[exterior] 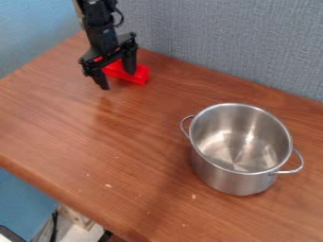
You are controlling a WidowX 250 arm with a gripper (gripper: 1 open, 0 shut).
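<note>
My black gripper [113, 66] is at the upper left of the camera view, low over a red block [136, 76] on the wooden table. Its fingers stand apart on either side of part of the block, which they partly hide; whether they touch it I cannot tell. A steel pot [240, 149] with two side handles stands at the right.
The wooden table [108, 156] has clear room at its middle and left front. A grey-blue wall [228, 43] bounds the back, and the table's edge runs along the lower left.
</note>
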